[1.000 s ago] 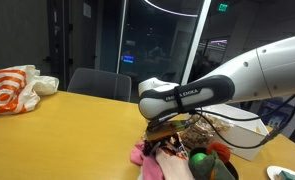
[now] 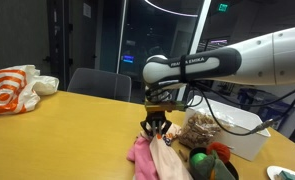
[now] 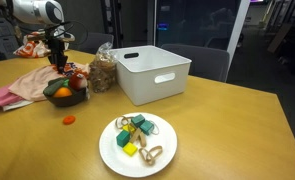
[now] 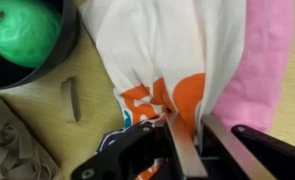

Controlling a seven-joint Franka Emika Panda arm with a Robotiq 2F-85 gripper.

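A white cloth with an orange and dark print [image 4: 172, 45] lies spread under my gripper, which is shut on a gathered fold of it. Beneath and beside it is a pink cloth [image 4: 262, 60]. In exterior view 1 the gripper [image 2: 155, 131] points down at the upper end of the cloths, with the white cloth [image 2: 169, 160] draping toward the camera and the pink cloth [image 2: 144, 158] to its left. From the other side, exterior view 2 has the gripper [image 3: 57, 68] at the far left over the pale cloth [image 3: 32, 82].
Close beside the cloths stands a dark bowl [image 3: 72, 98] of produce. A bag of brown material [image 3: 103, 72], a white bin [image 3: 152, 75] and a plate with small items [image 3: 107, 150] are further along. A white and orange bag [image 2: 17, 90] lies at the left; the table between is clear.
The gripper has risen slightly from the table and shifted a little, drawing the white cloth up with it. Its orange print now shows at the fingertips.
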